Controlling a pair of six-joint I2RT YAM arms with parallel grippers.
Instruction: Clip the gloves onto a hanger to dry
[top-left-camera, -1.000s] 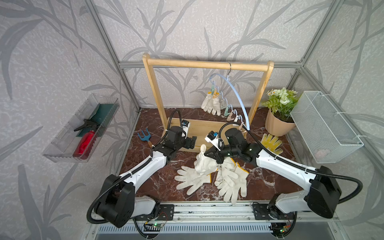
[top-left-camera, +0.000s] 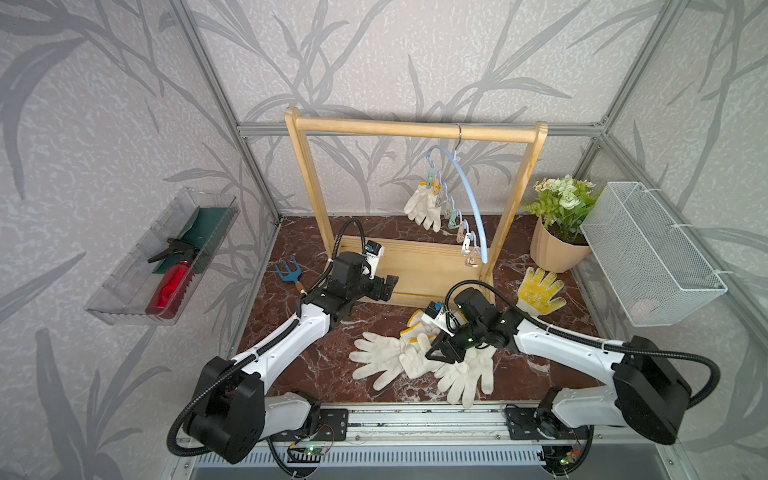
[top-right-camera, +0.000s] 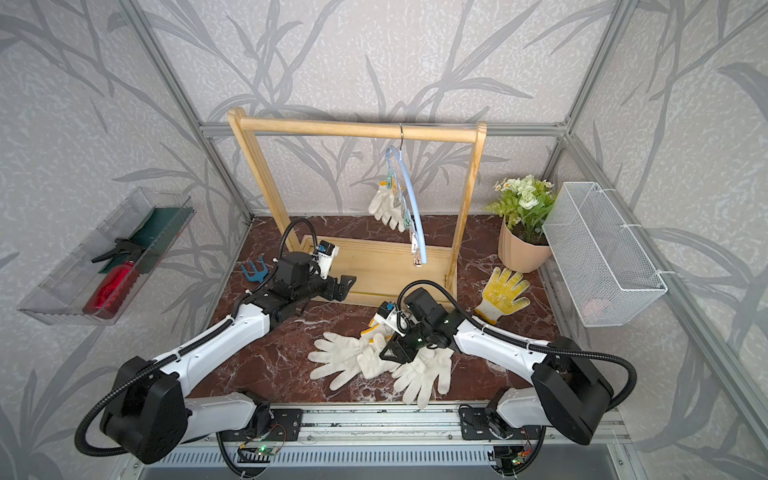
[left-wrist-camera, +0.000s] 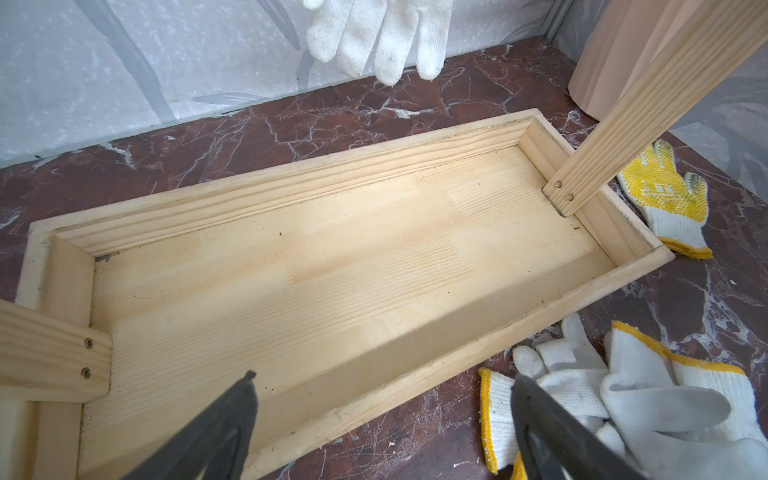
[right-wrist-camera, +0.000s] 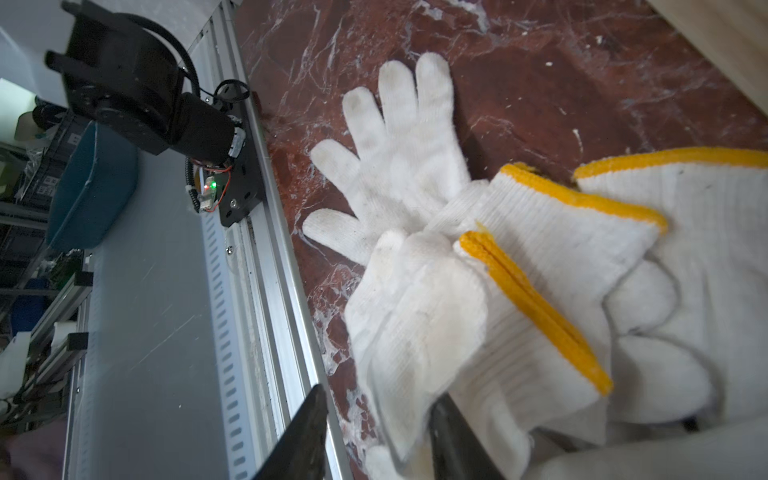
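Note:
A pale blue hanger (top-left-camera: 474, 208) with small clips hangs from the wooden rail, with white gloves (top-left-camera: 419, 204) at its far end. More white gloves with yellow cuffs (top-left-camera: 376, 356) lie piled at the table's front. My right gripper (top-left-camera: 441, 350) is low over the pile; in the right wrist view its fingers (right-wrist-camera: 308, 436) sit at a raised glove fold (right-wrist-camera: 424, 320), the grip unclear. My left gripper (top-left-camera: 385, 287) stands open, empty, over the front-left of the wooden rack's base (left-wrist-camera: 336, 280).
A yellow glove (top-left-camera: 541, 292) lies right, before a flower pot (top-left-camera: 552, 248). A wire basket (top-left-camera: 652, 264) hangs right, a plastic tray (top-left-camera: 120, 312) left. A blue hand fork (top-left-camera: 289, 273) lies behind the left arm.
My right gripper has come down toward the front, and the glove that stood raised under it now lies lower in the pile. The hanger has swung slightly.

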